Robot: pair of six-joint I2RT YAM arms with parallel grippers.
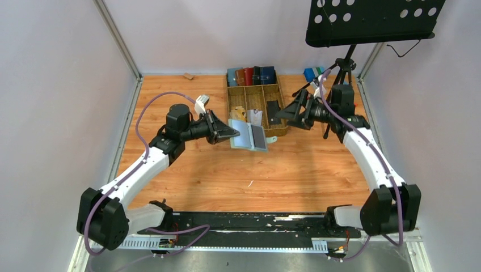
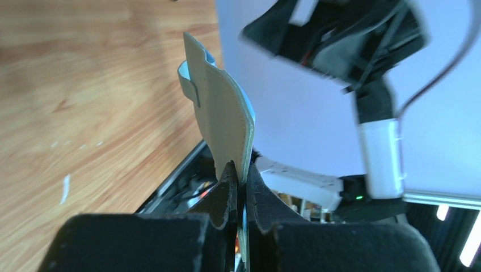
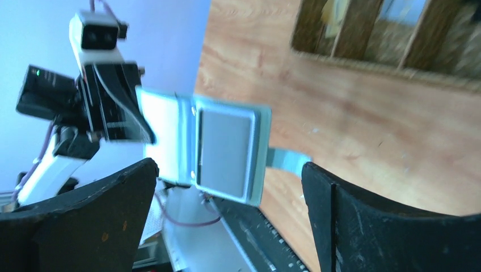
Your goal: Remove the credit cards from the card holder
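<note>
An open light-blue card holder (image 1: 245, 135) with a dark grey card slot side hangs in my left gripper (image 1: 233, 132), which is shut on its left edge. The left wrist view shows it edge-on (image 2: 218, 113) between the fingers. In the right wrist view the holder (image 3: 226, 152) faces me, its tab to the right. My right gripper (image 1: 288, 113) is open, up to the right of the holder, with a gap between it and the holder.
A wooden divided box (image 1: 235, 99) behind the holder contains paper pieces, a dark item and a row of coloured wallets. A black music stand (image 1: 368, 20) rises at the back right. The front table area is clear.
</note>
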